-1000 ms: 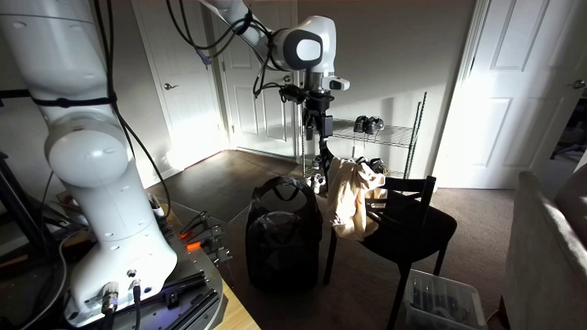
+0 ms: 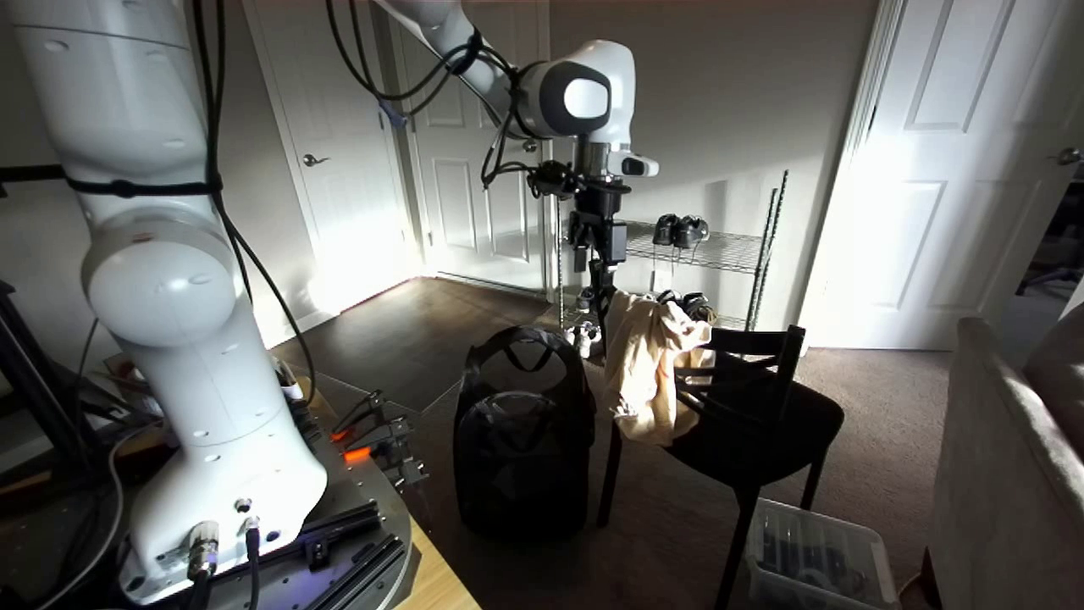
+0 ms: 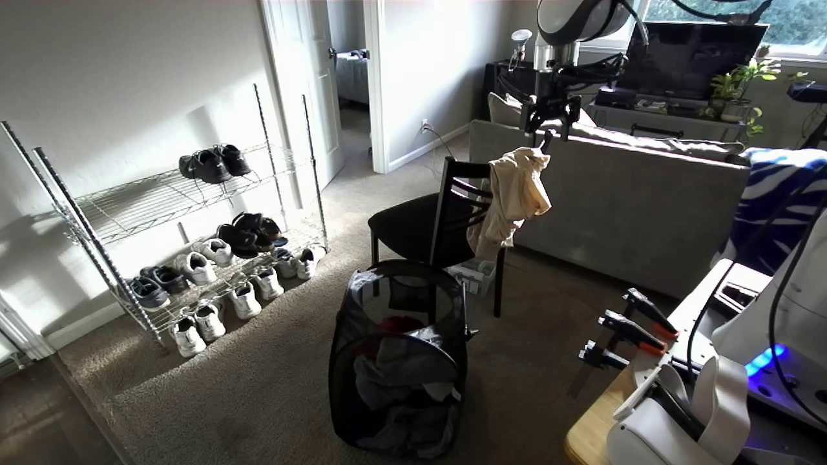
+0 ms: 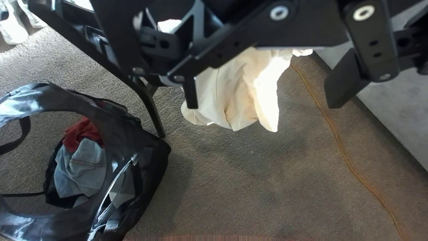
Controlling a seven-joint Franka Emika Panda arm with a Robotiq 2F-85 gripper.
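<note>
A beige garment [image 2: 650, 366] is draped over the backrest corner of a black chair [image 3: 418, 225]. My gripper is open, its two fingers [image 4: 190, 92] wide apart in the wrist view, with the cloth showing below and between them. In the second exterior view the gripper [image 3: 548, 130] hangs just above the top of the garment. Whether a fingertip touches the cloth cannot be told. The black mesh hamper [image 3: 341, 364] stands upright on the floor beside the chair, with grey and red clothes [image 4: 82, 160] inside.
A wire shoe rack [image 3: 147, 205] stands along the wall behind the chair. A grey sofa [image 3: 620, 217] is on the chair's other side. A clear plastic bin [image 2: 823, 554] sits on the floor near the chair. Clamps [image 3: 632, 333] stick out from the table edge.
My arm and gripper have shifted slightly right and down in the first exterior view, toward the garment. The garment, chair and hamper stay where they were.
</note>
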